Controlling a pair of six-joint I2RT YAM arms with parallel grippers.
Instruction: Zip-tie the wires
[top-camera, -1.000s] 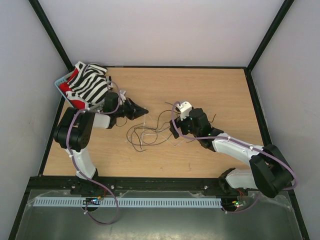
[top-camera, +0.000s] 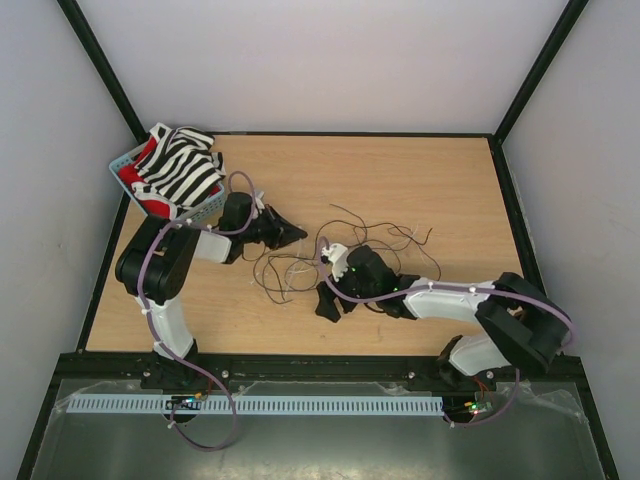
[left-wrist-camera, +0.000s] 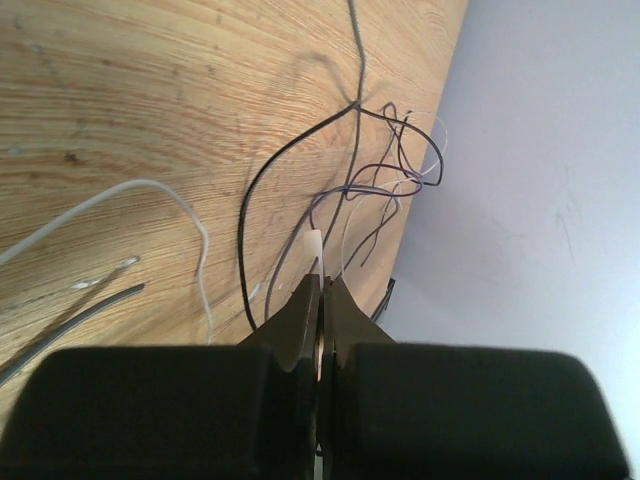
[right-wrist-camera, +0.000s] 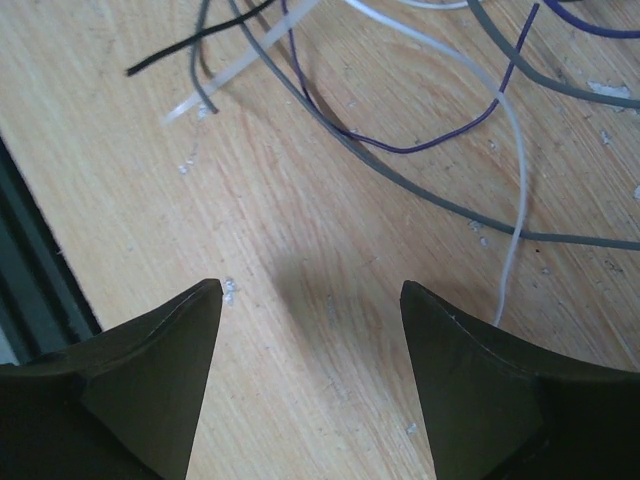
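Note:
Dark, grey, purple and white wires (top-camera: 283, 280) lie in a loose tangle across the middle of the table. My left gripper (top-camera: 300, 236) is at their upper left, shut; in the left wrist view a short white strip (left-wrist-camera: 313, 243) shows at its fingertips (left-wrist-camera: 305, 315), probably held between them. My right gripper (top-camera: 330, 308) is low at the lower edge of the tangle, its fingers apart with nothing between them. In the right wrist view a pale translucent strip (right-wrist-camera: 240, 65) and a thin white wire (right-wrist-camera: 514, 130) lie among the wires beyond the fingers.
A light blue basket (top-camera: 124, 160) with striped and red cloth (top-camera: 180, 165) stands at the back left, just behind the left arm. The back of the table (top-camera: 380, 170) is clear, as is the front strip left of my right gripper.
My right gripper has moved down and left, toward the front of the table. My left gripper has shifted slightly right and down.

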